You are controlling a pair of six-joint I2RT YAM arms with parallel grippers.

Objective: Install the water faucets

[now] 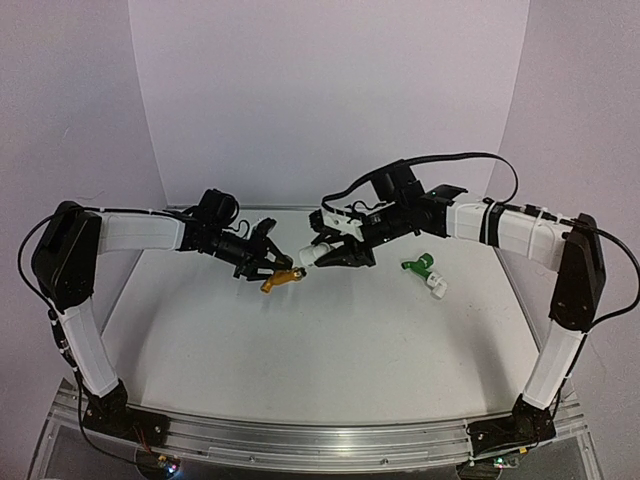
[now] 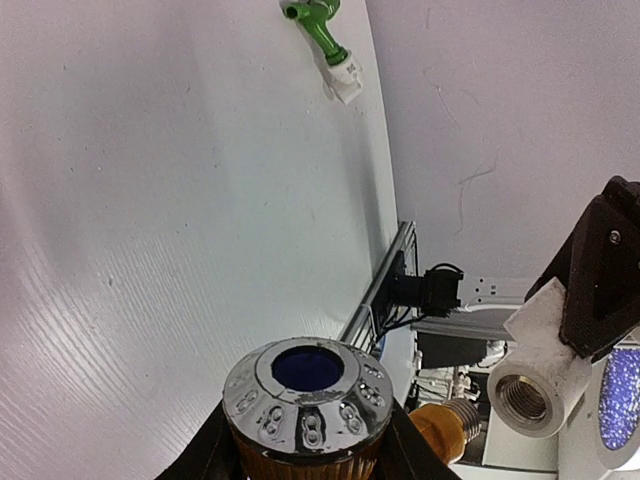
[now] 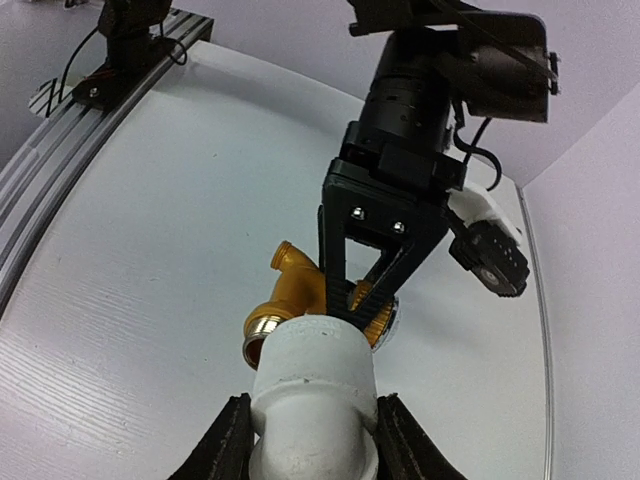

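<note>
An orange faucet [image 1: 279, 282] is held over the table by my left gripper [image 1: 278, 266], which is shut round its ribbed knob; the knob's silver cap [image 2: 308, 400] fills the bottom of the left wrist view. My right gripper is shut on a white threaded fitting [image 3: 312, 375]. In the left wrist view the fitting's open threaded mouth [image 2: 524, 400] lies near the faucet's threaded end [image 2: 464, 416], with a gap showing between them. Behind the fitting, the right wrist view shows the faucet's body [image 3: 300, 288] partly covered.
A green faucet [image 1: 422, 266] with a white fitting [image 1: 437, 285] on its end lies on the right part of the table. The front and middle of the white table [image 1: 310, 360] are bare. Walls stand at the back and sides.
</note>
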